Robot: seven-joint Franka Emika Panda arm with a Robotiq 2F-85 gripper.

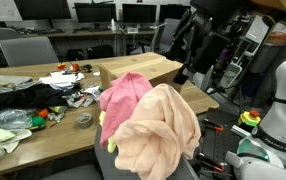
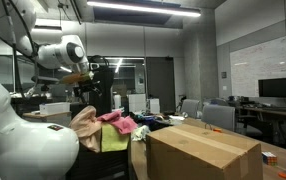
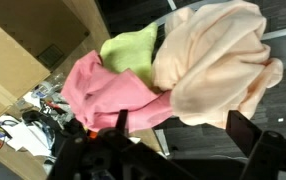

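Observation:
A peach cloth (image 1: 158, 135) lies bunched over the front, with a pink cloth (image 1: 126, 95) behind it to the left. In the wrist view the peach cloth (image 3: 208, 60) fills the upper right, the pink cloth (image 3: 108, 95) spreads to the left, and part of a yellow-green cloth (image 3: 131, 52) shows between them. My gripper is open above the cloths, its two dark fingers wide apart and nothing held. From the side, my gripper (image 2: 84, 92) hangs well clear above the peach cloth (image 2: 86, 124).
A large cardboard box (image 2: 198, 152) stands on the table near the cloths. The wooden table (image 1: 58, 143) carries tape, tools and dark cloth scraps on its left part. A white robot base (image 1: 283, 115) stands at right.

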